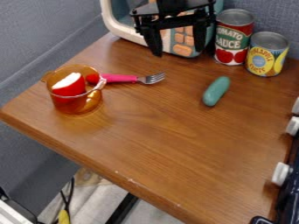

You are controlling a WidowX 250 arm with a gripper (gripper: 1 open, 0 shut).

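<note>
My black gripper (172, 44) hangs at the top centre in front of a pale toy microwave (121, 17) with orange buttons, its two fingers spread open and nothing visible between them. An orange translucent pot (76, 101) at the left holds a red-and-white piece (69, 84). A pink-handled fork (135, 79) lies right of the pot. A green cucumber-like object (216, 90) lies at centre right. A tomato can (233, 39) and a yellow can (267, 58) stand at the back right.
The wooden table (163, 157) is clear across its front half. A dark appliance with white knobs (281, 173) runs along the right edge. A grey padded wall lies beyond the left edge.
</note>
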